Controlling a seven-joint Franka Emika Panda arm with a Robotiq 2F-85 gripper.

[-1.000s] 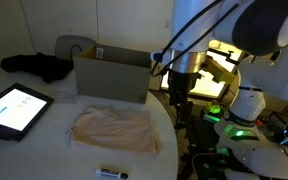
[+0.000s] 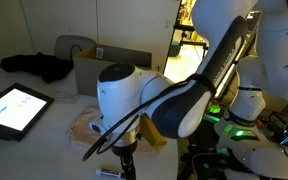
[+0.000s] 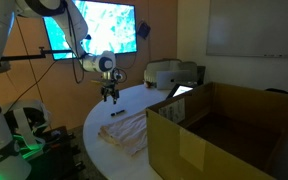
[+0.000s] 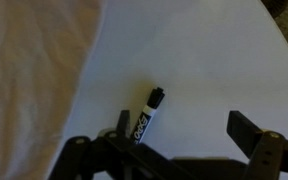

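Note:
A white marker with a dark cap and a dark "EXPO" label [image 4: 145, 118] lies on the white table, close to its front edge in exterior view 1. My gripper hangs above it, its fingers wide apart with nothing between them. In the wrist view the marker sits nearer the left finger [image 4: 122, 122] than the right one. Exterior view 2 shows the gripper [image 3: 110, 98] still clear of the tabletop, over the marker [image 3: 117, 113]. The arm covers part of the table in exterior view 1.
Beside the marker a beige cloth [image 3: 126, 134] is spread flat. A lit tablet [image 2: 16, 108] stands at the left, and a dark cloth [image 2: 36, 66] lies farther back. An open cardboard box [image 3: 199, 140] occupies the far side. Bare table surrounds the marker.
The arm has swung left in exterior view 1 and come lower, from the table's right side to above the marker. Marker and beige cloth have stayed put.

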